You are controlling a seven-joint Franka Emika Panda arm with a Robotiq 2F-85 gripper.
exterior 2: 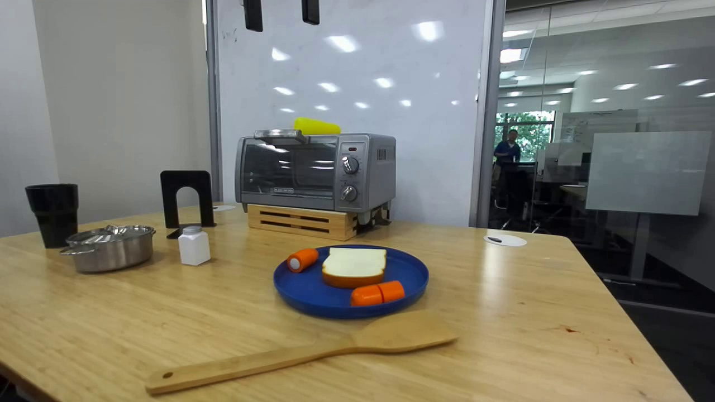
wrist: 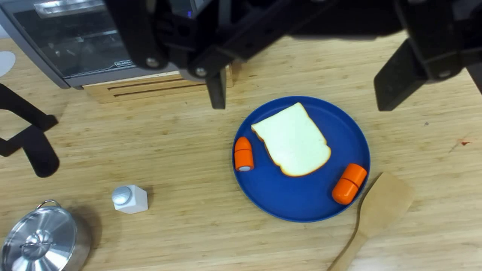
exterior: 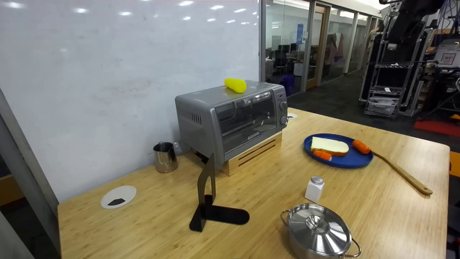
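Note:
My gripper hangs high over the table with its fingers wide apart and nothing between them. In exterior view 2 only its two dark fingertips show at the top edge. Below it in the wrist view lies a round blue plate [wrist: 289, 210], holding a slice of bread [wrist: 296, 140] and two orange carrot pieces, one at the left [wrist: 244, 156] and one at the lower right [wrist: 349, 183]. A yellow rounded object [exterior: 235, 85] rests on top of the grey toaster oven [exterior: 194, 103], whose glass door is closed.
A wooden spatula [exterior 2: 295, 355] lies beside the plate. Left of the plate stand a white shaker [exterior 2: 194, 248], a lidded steel pot [exterior 2: 114, 254], a black stand [exterior 2: 185, 180] and a black cup [exterior 2: 53, 214]. A metal pitcher [exterior: 165, 157] is next to the oven. Table right of the plate is clear.

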